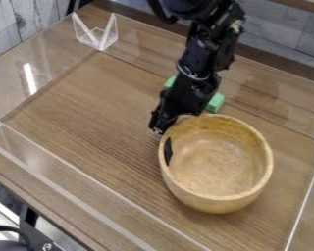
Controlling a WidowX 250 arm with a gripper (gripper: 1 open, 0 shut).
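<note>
The black gripper (163,122) is low over the wooden table, at the upper-left rim of a large beige bowl (219,186). It is shut, and its fingertips are partly hard to make out against the rim. A dark patch shows on the bowl's left inner edge; what it is, I cannot tell. Behind the arm lies a green object (212,103), partly hidden.
The wooden table (75,127) is clear to the left of the bowl. A clear V-shaped stand (97,31) is at the back left. A wall runs along the back right, and dark cables lie at the lower left corner.
</note>
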